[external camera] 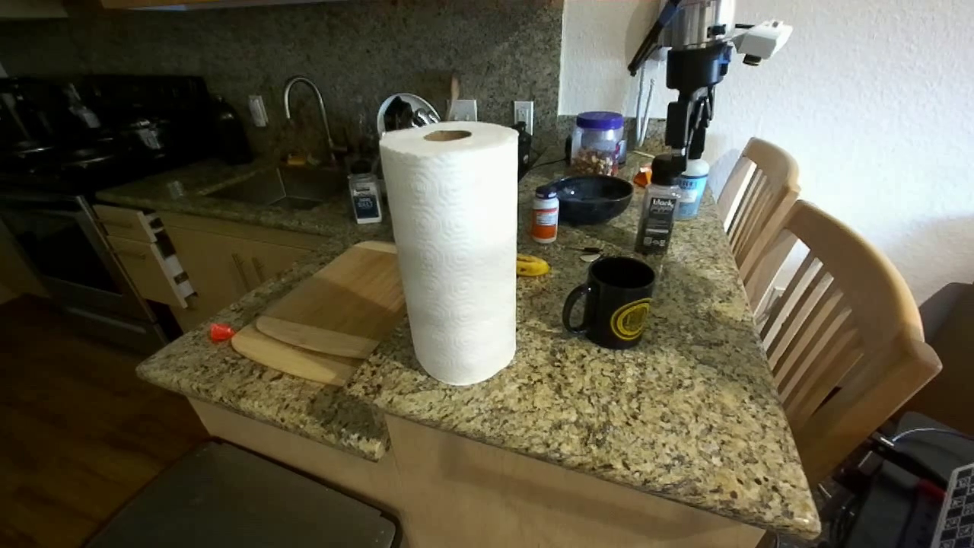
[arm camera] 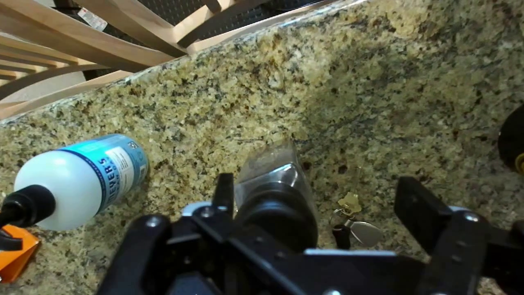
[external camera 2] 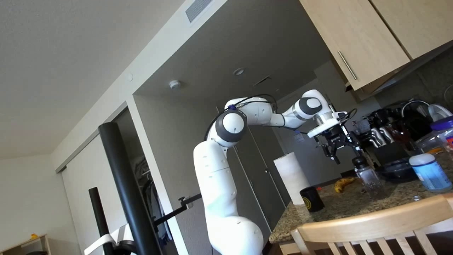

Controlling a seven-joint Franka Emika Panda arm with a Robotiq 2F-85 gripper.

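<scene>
My gripper (external camera: 689,141) points down just above the black-capped pepper bottle (external camera: 657,219), its fingers open and nothing held. In the wrist view, the clear bottle (arm camera: 271,164) and its dark cap (arm camera: 280,209) appear close to the left finger (arm camera: 224,189), inside the gap. The right finger (arm camera: 415,204) stands well away from the cap, over bare counter. Part of the cap is hidden behind the gripper's own linkage. Seen from exterior view 2, the fingers hang over the upright bottle (external camera 2: 368,175).
A blue-and-white soap bottle (arm camera: 83,177) stands beside the pepper bottle. Keys (arm camera: 349,202) lie on its other side. The black bowl (external camera: 591,201), white pill bottle (external camera: 545,218), black mug (external camera: 621,301) and paper towel roll (external camera: 456,265) share the counter. Wooden chairs (external camera: 822,301) line its edge.
</scene>
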